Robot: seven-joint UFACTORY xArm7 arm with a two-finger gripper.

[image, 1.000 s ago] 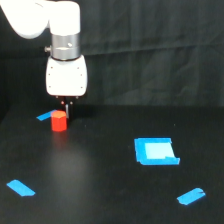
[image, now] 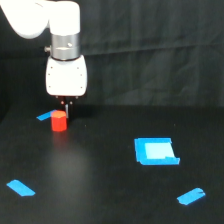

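Note:
A small red many-sided block (image: 59, 121) stands on the dark table at the left, in front of a blue tape strip. The white arm comes down from the top left. Its gripper (image: 66, 104) is low, pointing downward, and in the picture its tips lie just above and slightly to the right of the block. The fingers are small and dark against the black backdrop, so their spacing is unclear. Whether they touch the block cannot be made out.
A white square framed by blue tape (image: 141, 157) lies on the table right of centre. Loose blue tape strips mark the front left (image: 20, 188) and front right (image: 191, 196). Between them the table is bare. A dark curtain (image: 150, 50) hangs behind.

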